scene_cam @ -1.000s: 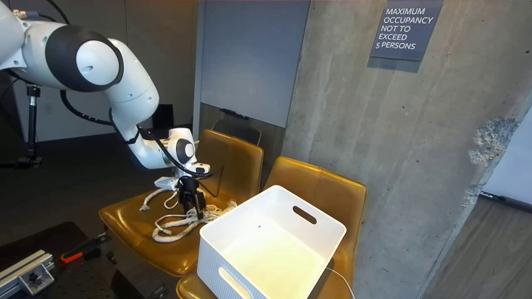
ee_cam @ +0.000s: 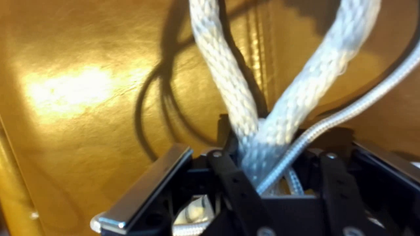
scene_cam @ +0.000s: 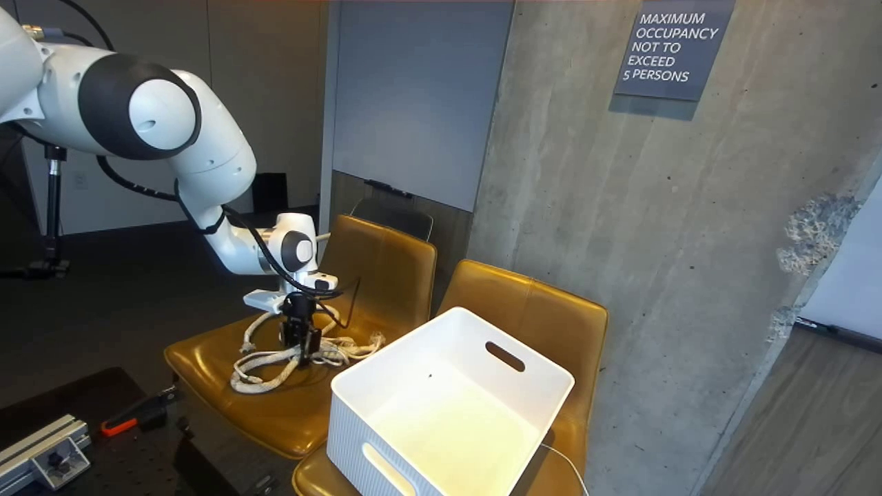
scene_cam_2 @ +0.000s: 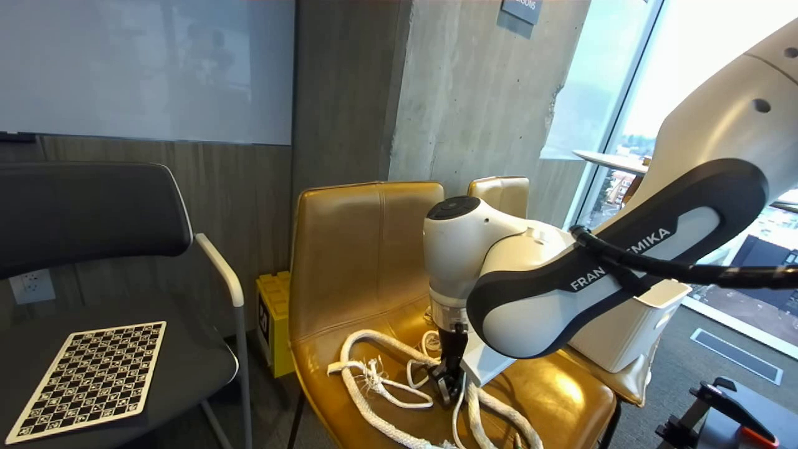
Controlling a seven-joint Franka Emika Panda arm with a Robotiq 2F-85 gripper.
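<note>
A thick off-white braided rope [scene_cam_2: 366, 404] lies in loose loops on the tan chair seat [scene_cam: 207, 355], with a frayed, knotted part beside it. My gripper [scene_cam: 301, 351] points down at the rope close to the seat. In the wrist view, two thick strands of rope [ee_cam: 226, 70] converge between my gripper's fingers [ee_cam: 236, 181], along with a thinner pale cord [ee_cam: 346, 114]. The fingers stand part open; rope lies near the left finger and some room shows on the right. The fingertips are partly hidden by the rope.
An empty white bin [scene_cam: 446, 405] stands on the neighbouring tan chair, right of my gripper in exterior view 1. A black chair [scene_cam_2: 90, 217] holding a checkered board [scene_cam_2: 93, 378] stands to the left in exterior view 2. A dark table [scene_cam: 99, 463] with tools is at the front.
My gripper has moved left in exterior view 1, away from the bin. The rope loops have shifted left too and are spread differently around it.
</note>
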